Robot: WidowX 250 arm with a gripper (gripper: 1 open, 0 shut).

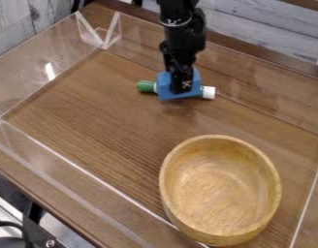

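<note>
My black gripper [182, 79] reaches down from the top centre, shut on a blue object [171, 91] on or just above the wooden table [84, 126]. Behind and beside the blue object lies a green and white cylinder [146, 87], its green end to the left and white end to the right, its middle hidden.
A large empty tan bowl [220, 194] stands at the front right. A clear plastic edge borders the table's left side. The middle left and right of the table are clear.
</note>
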